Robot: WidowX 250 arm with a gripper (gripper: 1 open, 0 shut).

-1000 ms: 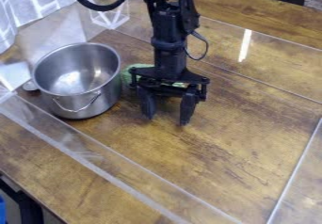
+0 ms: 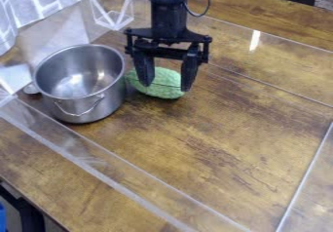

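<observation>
My black gripper (image 2: 164, 60) hangs over a green, soft-looking object (image 2: 160, 86) lying on the wooden table, just right of a steel pot (image 2: 80, 80) with wire handle. The two dark fingers point down, spread apart, above and partly in front of the green object. Nothing shows held between them.
The wooden table (image 2: 228, 158) is bare to the right and in front of the green object. A pale, crumpled item sits at the far left edge beside the pot. Clear plastic sheeting or panels run along the back left.
The gripper has risen and moved back from low over the table, uncovering more of the green object. The pot has not visibly moved.
</observation>
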